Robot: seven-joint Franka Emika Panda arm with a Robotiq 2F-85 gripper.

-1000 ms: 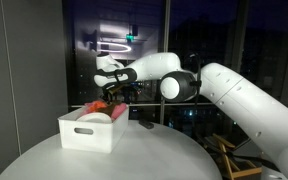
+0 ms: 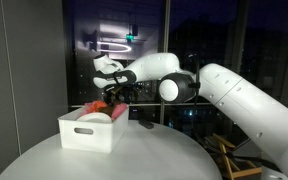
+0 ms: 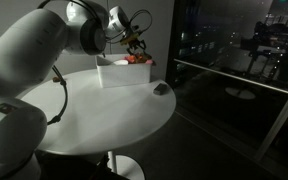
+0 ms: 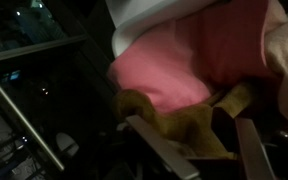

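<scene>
A white box (image 2: 80,134) stands on the table, filled with soft-looking things. My gripper points down into it, its fingers (image 4: 162,148) apart in the wrist view. A brownish-yellow, plush-like thing (image 4: 189,128) lies at and between the fingertips; whether they touch it cannot be told. Beyond it spreads a pink cloth-like thing (image 4: 164,68), with a darker red part (image 4: 234,45) beside it. Orange-red stuff (image 2: 94,106) shows above the box's rim in the first exterior view. The fingertips are hard to make out in both exterior views.
The round white table (image 2: 134,160) is bare in front of the box. A small dark object (image 3: 161,89) lies near the table's edge, beside the box. A wooden chair (image 2: 234,160) stands to the right, and tall dark windows (image 2: 269,60) are behind.
The arm's wrist and gripper have shifted only slightly over the box. The box and table look the same.
</scene>
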